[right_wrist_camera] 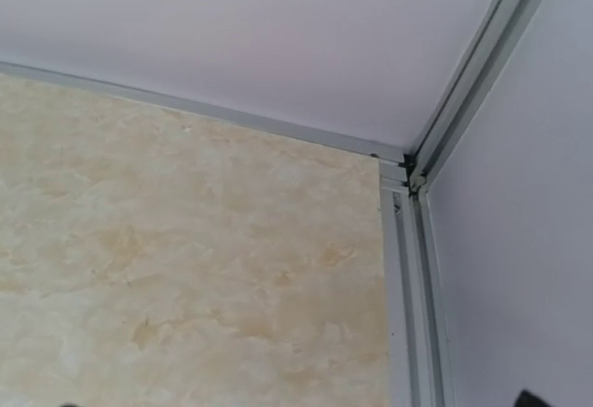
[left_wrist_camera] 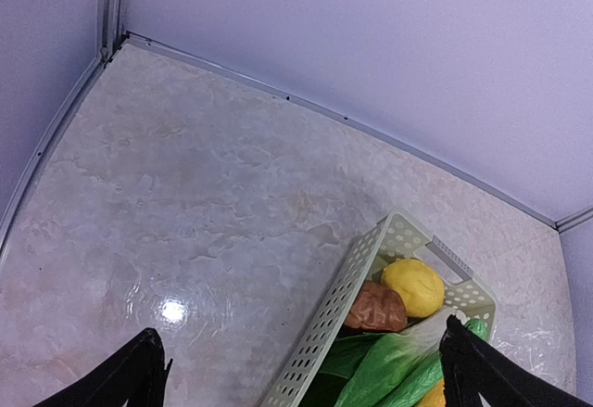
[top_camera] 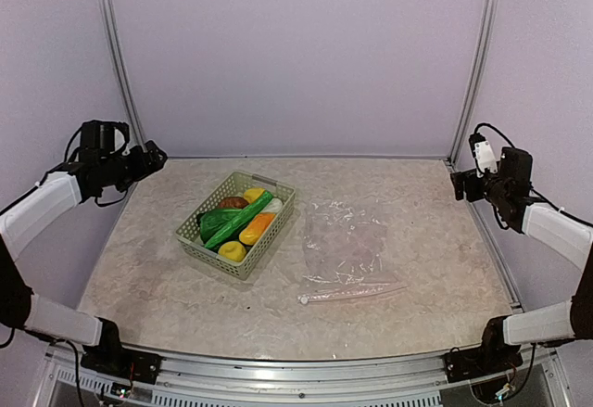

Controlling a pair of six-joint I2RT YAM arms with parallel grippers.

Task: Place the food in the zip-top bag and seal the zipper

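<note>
A pale green basket (top_camera: pixel 190 239) left of centre holds food: a long green vegetable (top_camera: pixel 236 220), leafy greens, a brown item (left_wrist_camera: pixel 375 307), yellow items (left_wrist_camera: pixel 412 286), an orange one (top_camera: pixel 256 229) and a white one. To its right a clear zip bag (top_camera: pixel 343 245) lies flat, its slider end toward the front. My left gripper (top_camera: pixel 148 158) is raised at the left, open and empty; in the left wrist view the basket lies below its fingers. My right gripper (top_camera: pixel 461 184) is raised at the right edge, open and empty, apart from the bag.
The table (top_camera: pixel 148 296) is bare around the basket and bag, with free room at the left, back and right. Walls with metal rails border the back and both sides.
</note>
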